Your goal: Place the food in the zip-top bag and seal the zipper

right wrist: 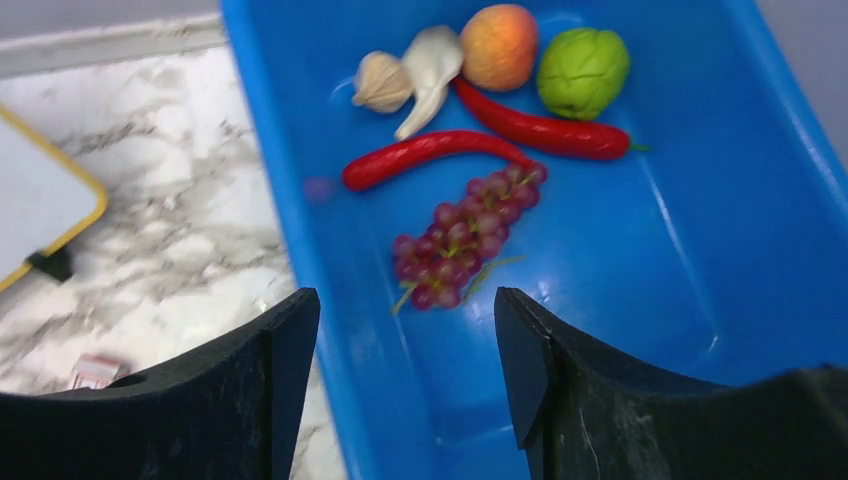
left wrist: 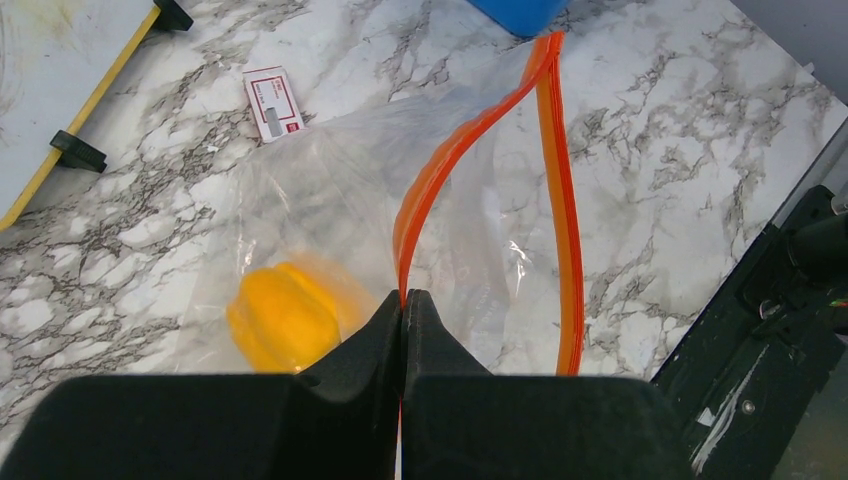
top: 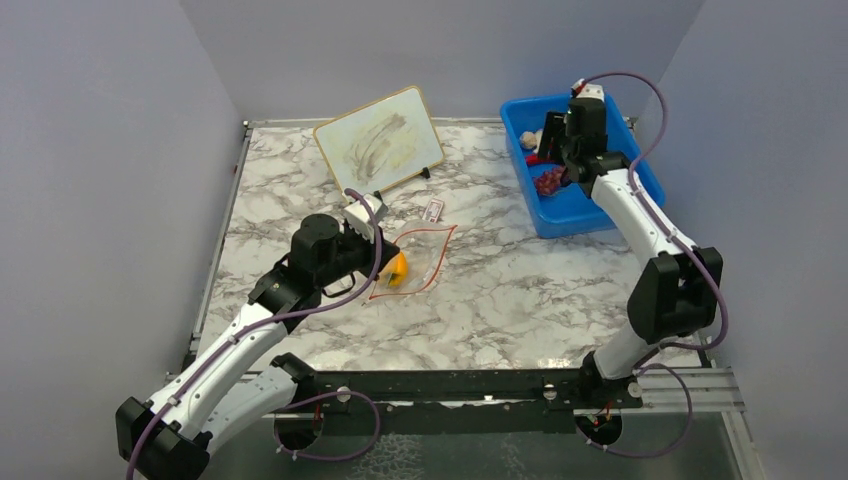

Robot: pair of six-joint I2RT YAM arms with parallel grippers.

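The clear zip top bag [left wrist: 480, 220] lies on the table with one side of its orange-edged mouth lifted, a yellow pepper [left wrist: 285, 318] lying inside it. My left gripper is shut on one edge of the bag's mouth, the orange zipper strip running between its fingertips. Over the blue bin [top: 560, 224] hangs my right gripper, its fingers apart and empty. Below it in the right wrist view are a bunch of grapes [right wrist: 465, 240], two red chili peppers [right wrist: 430, 153], a garlic bulb [right wrist: 383, 83], a white vegetable [right wrist: 432, 65], a peach [right wrist: 500, 47] and a green vegetable [right wrist: 583, 72].
A whiteboard [top: 380, 140] leans at the back of the marble table. Behind the bag lies a small red and white box [top: 433, 210]. The table [top: 530, 310] between the bag and the front right is clear. Bin walls rise around the food.
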